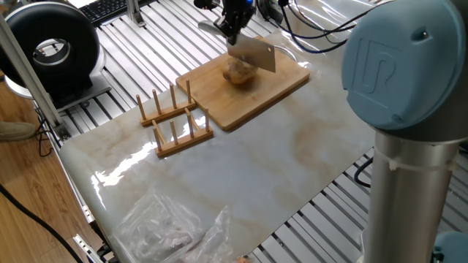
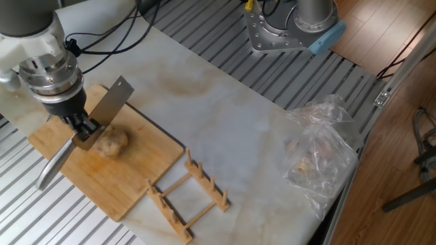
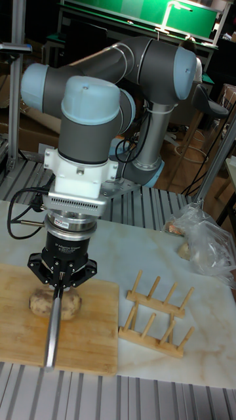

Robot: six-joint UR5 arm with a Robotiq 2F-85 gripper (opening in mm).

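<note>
A cleaver-like knife, with its broad metal blade (image 1: 252, 54) and steel handle (image 2: 56, 164), is held by my gripper (image 2: 88, 129), which is shut on it. In view 3 the handle (image 3: 52, 333) points toward the camera below the fingers. A brown potato (image 1: 238, 71) lies on the wooden cutting board (image 2: 146, 153), right by the blade's lower edge. The blade seems to touch the potato (image 3: 70, 304), but whether it is in it I cannot tell. In view 3 the gripper and handle cover part of the potato.
A wooden peg rack (image 1: 175, 131) stands beside the board. A clear plastic bag (image 2: 323, 156) with something inside lies at the table's other end. Between them, the marbled tabletop (image 2: 238, 136) is free. Black cables (image 2: 112, 51) hang near the arm.
</note>
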